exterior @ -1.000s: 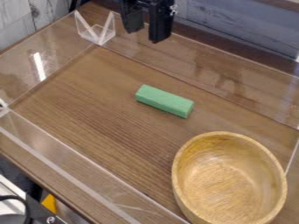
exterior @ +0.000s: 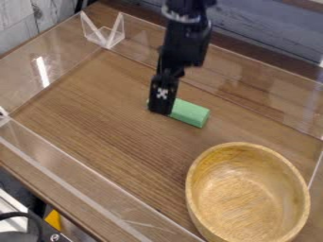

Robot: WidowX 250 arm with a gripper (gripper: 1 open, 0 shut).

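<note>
My gripper (exterior: pixel 177 96) is open, its dark fingers pointing down over a green block (exterior: pixel 188 115) near the middle of the table (exterior: pixel 101 151). One finger stands at or just beside the block's left end; whether it touches cannot be told. The arm hides part of that end.
A beige round bowl (exterior: pixel 246 198) takes up the lower right. A clear, V-shaped plastic piece (exterior: pixel 104 30) stands at the back left. The left and middle front of the table are clear.
The arm has come forward and down from the back of the table to the green block, which looks unmoved.
</note>
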